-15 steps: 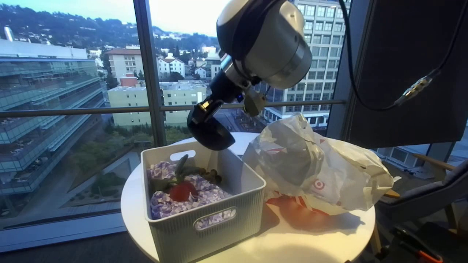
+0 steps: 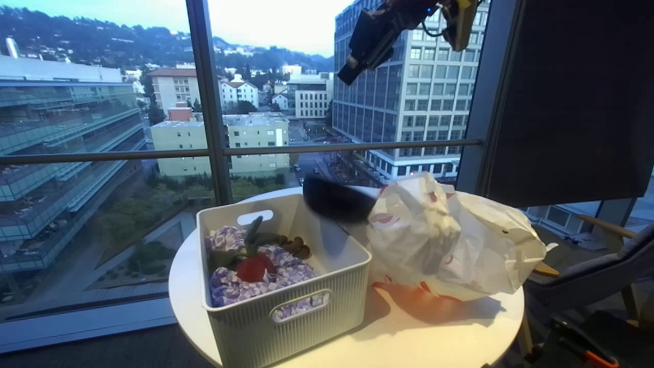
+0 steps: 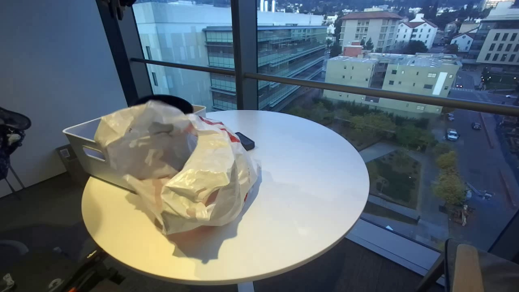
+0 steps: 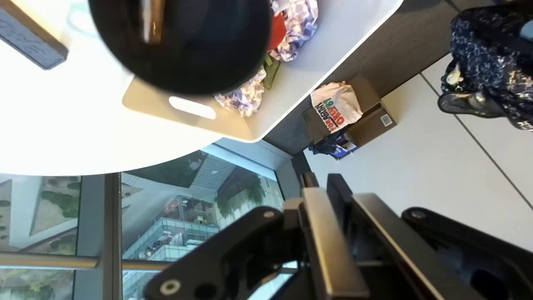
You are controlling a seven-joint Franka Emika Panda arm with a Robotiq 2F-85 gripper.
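A black bowl-like object (image 2: 335,200), blurred, is tilted over the storage bin's far right side, next to the white plastic bag (image 2: 450,236). In the wrist view the black object (image 4: 185,45) is clear of my gripper, above part of the bin (image 4: 227,122). High over the table, my gripper (image 2: 348,72) points down and to the left. Its fingers (image 4: 330,240) stand close together in the wrist view, and nothing shows between them. From the second exterior view, the black object's rim (image 3: 168,101) rises behind the bag.
Inside the bin lie purple-and-white checkered cloth (image 2: 233,291), a red item (image 2: 256,268) and green and brown items. A small dark block (image 3: 245,141) rests on the white round table (image 3: 306,185) beyond the bag. Much of the table on that view's right is clear.
My gripper has risen and moved right, away from the black object it was at. That object has shifted right toward the bag, and the bag's shape has changed.
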